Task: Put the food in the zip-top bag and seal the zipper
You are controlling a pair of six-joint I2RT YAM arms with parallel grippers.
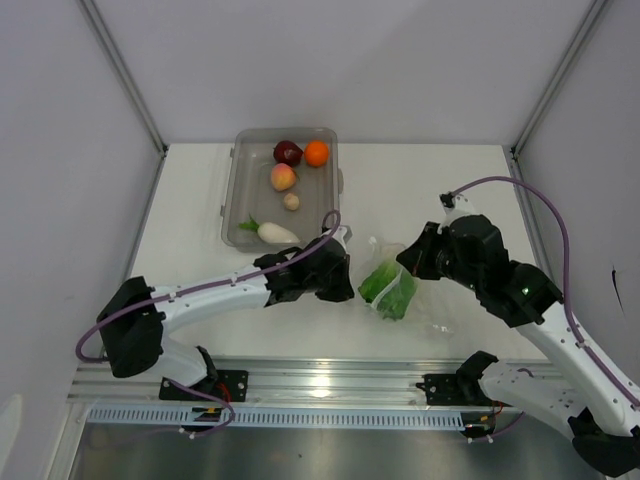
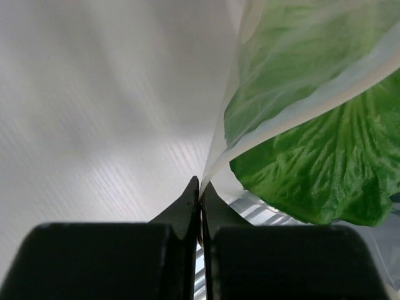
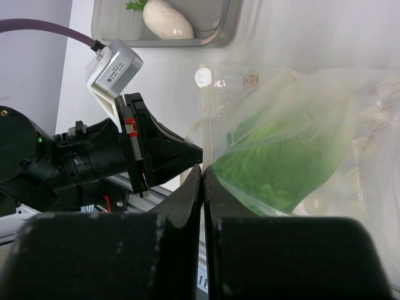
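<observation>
The clear zip top bag (image 3: 369, 115) lies on the table with a green leafy vegetable (image 1: 390, 290) inside, its mouth facing left. In the left wrist view, my left gripper is shut on the near-side rim of the bag's mouth, with the green leaf (image 2: 325, 162) just beyond. My right gripper is shut on the opposite rim, above the leaf. A white zipper slider (image 3: 203, 77) sits at the far corner of the mouth, clear of both grippers.
A grey tray (image 1: 232, 190) at the back left holds a white radish (image 1: 277, 234), an orange (image 1: 316, 153), a peach (image 1: 283, 177) and other food. Open table lies at the back right; a metal rail (image 1: 320, 368) borders the front.
</observation>
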